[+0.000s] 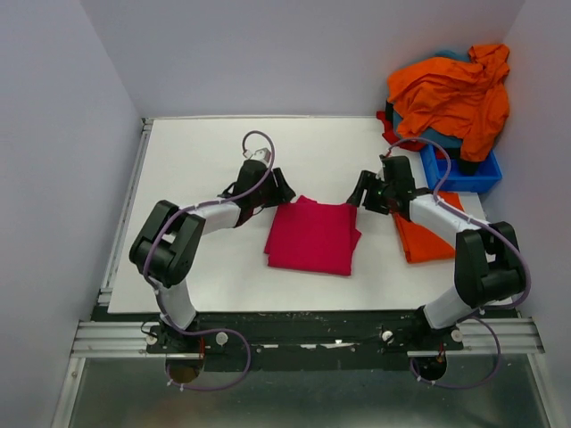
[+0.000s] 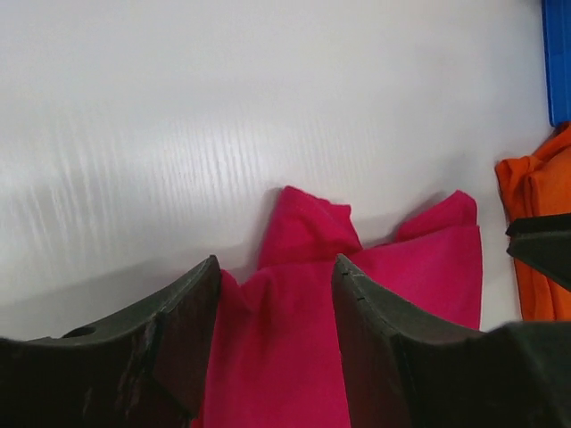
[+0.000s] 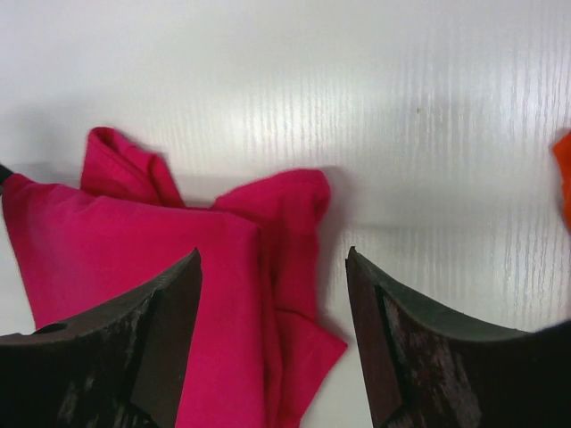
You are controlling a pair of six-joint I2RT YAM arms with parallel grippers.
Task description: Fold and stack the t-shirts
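Observation:
A crimson t-shirt (image 1: 311,239) lies partly folded in the middle of the white table, with two small flaps sticking out past its far edge. At its far left corner stands my left gripper (image 1: 284,193), open; in the left wrist view the corner of the crimson cloth (image 2: 234,299) rises between its apart fingers. My right gripper (image 1: 359,196) is open above the far right corner. In the right wrist view the cloth's folded edge (image 3: 241,234) shows beyond and between its spread fingers. Neither gripper grasps the cloth.
A folded orange shirt (image 1: 421,241) lies at the table's right, beneath the right arm. Behind it a blue bin (image 1: 482,181) holds a heap of clothes with an orange garment (image 1: 455,94) on top. The table's left and back are bare.

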